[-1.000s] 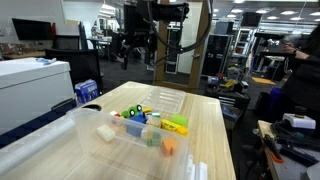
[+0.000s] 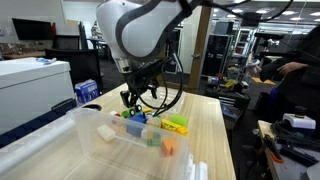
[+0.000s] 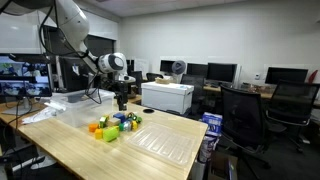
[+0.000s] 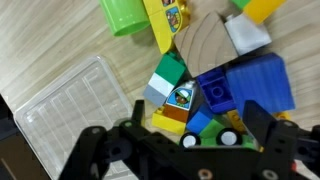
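Observation:
My gripper hangs open over a loose heap of small toys and blocks, with its black fingers [image 4: 127, 140] spread at the bottom of the wrist view. Between and just beyond them lie a small orange block with a picture [image 4: 182, 97], a yellow block [image 4: 170, 120], a green block [image 4: 171, 68] and a dark blue block [image 4: 214, 88]. To the right is a larger blue block [image 4: 261, 82]. A round wooden disc [image 4: 204, 44] and a green cylinder [image 4: 124, 14] lie farther up. Nothing shows held. In exterior view 1 the gripper [image 2: 146, 110] partly hides the heap.
A clear plastic box [image 2: 140, 155] stands on the near side of the heap. Beyond the toys is a clear plastic tray [image 3: 162, 142], seen empty. The wooden table [image 3: 100, 158] has bare room around the heap. A white case [image 3: 167, 96] stands behind.
The arm has come down in exterior view 1, from high above the table to low over the toys. The toys and box look unmoved.

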